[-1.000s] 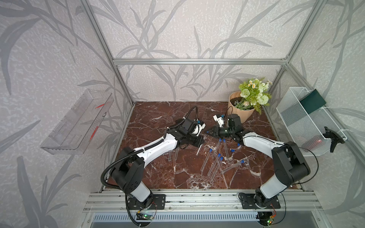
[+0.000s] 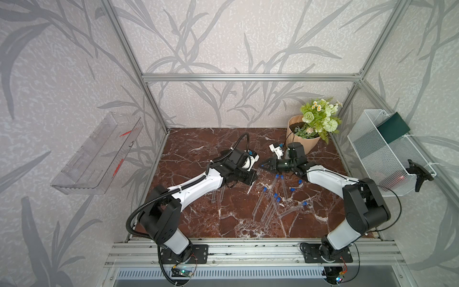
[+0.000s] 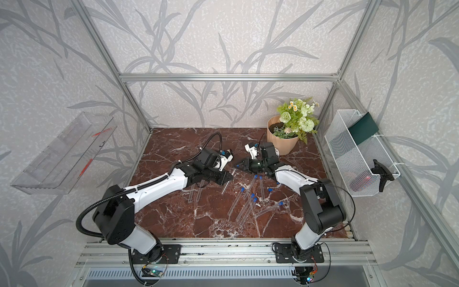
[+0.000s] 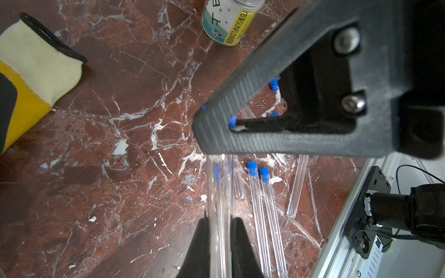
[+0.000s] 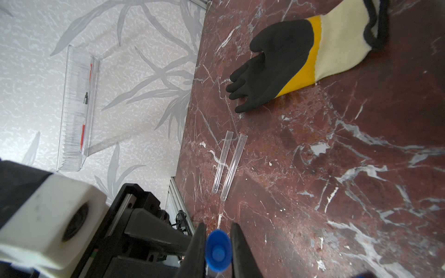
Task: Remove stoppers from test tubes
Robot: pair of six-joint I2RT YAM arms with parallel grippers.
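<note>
My left gripper is shut on a clear test tube (image 4: pixel 219 185), which runs up from its fingers toward the right gripper. Over the table's middle, my right gripper is shut on a blue stopper (image 5: pixel 218 252), seen end-on in the right wrist view. A bit of this blue shows behind the right fingers (image 4: pixel 296 141) in the left wrist view. Those fingers hide the tube's upper end, so I cannot tell whether stopper and tube are joined. Several tubes with blue stoppers (image 2: pixel 260 203) lie front right of the left gripper. Two open tubes (image 5: pixel 234 166) lie on the left.
A loose blue stopper (image 2: pixel 292 190) lies among the tubes. A glove (image 5: pixel 296 55) and a labelled jar (image 4: pixel 227 23) are on the table. The flower pot (image 2: pixel 302 138) stands at the back right. Bare table (image 2: pixel 186 143) shows at the back left.
My right gripper and forearm have shifted very slightly to the right. The left arm has stayed in place, and the tubes on the table lie as before.
</note>
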